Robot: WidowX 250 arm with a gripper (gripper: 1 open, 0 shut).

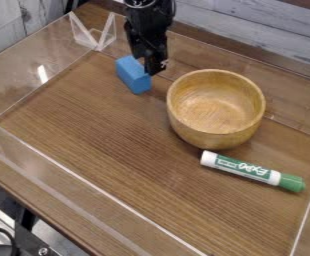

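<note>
The black gripper [151,48] hangs at the top centre, open, just above a blue block [134,74] that lies on the wooden table [91,170]. Whether the fingertips touch the block's top is hard to tell. Nothing shows held between the fingers.
A large wooden bowl [214,107] stands right of the block. A white and green tube [251,172] lies at the lower right. Clear side walls edge the table at left. The table's front and middle are otherwise clear.
</note>
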